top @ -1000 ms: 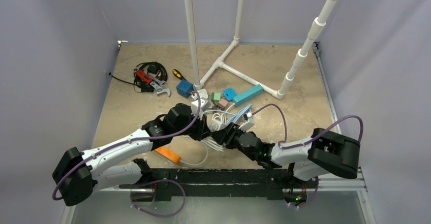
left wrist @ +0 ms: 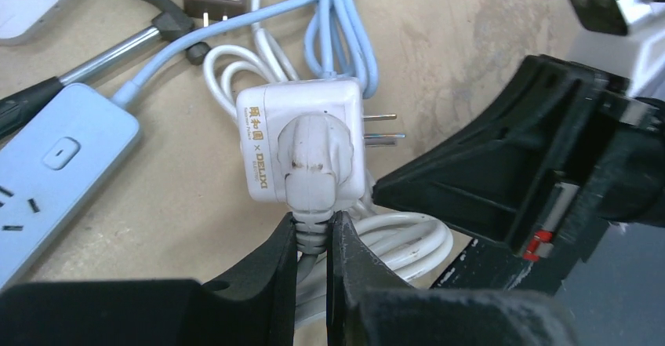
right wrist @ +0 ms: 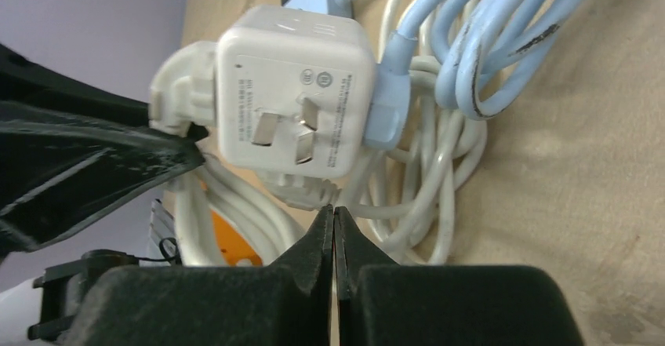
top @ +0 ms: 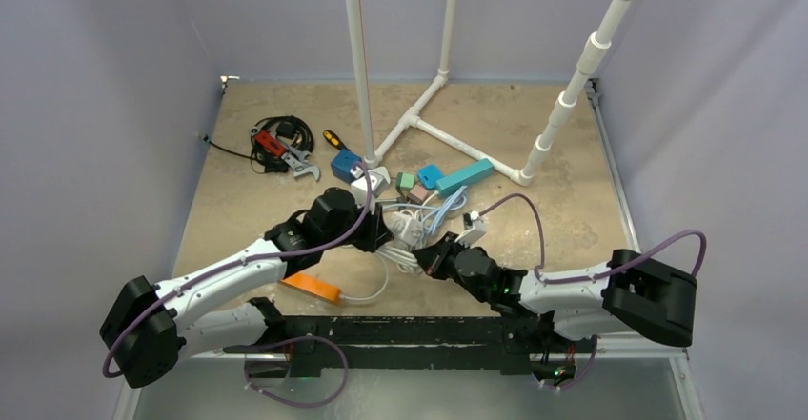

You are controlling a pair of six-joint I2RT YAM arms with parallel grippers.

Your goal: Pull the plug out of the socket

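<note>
The white cube socket (left wrist: 263, 146) has a white plug (left wrist: 312, 177) seated in its face. My left gripper is shut on the ribbed neck of that plug, and the cube hangs from it over the cables. My right gripper is shut with nothing between its fingers. In the right wrist view the cube's label face (right wrist: 298, 87) and bare metal prongs are ahead of and above its fingertips. A light blue plug (right wrist: 390, 107) sits in the cube's right side, and another white plug (right wrist: 298, 191) shows underneath.
Coiled white cables (left wrist: 408, 244) and a blue cable bundle (left wrist: 341, 32) lie beneath and beside the cube. A blue power strip (left wrist: 67, 165) and a hammer (left wrist: 110, 56) are to the left. Several small blocks lie behind, near the white pipe frame (top: 457, 141).
Earlier my right gripper straddled the cube; now it has backed off toward the front right and shut. Its fingers came together just short of the cube and missed it. The left gripper has slightly shifted.
</note>
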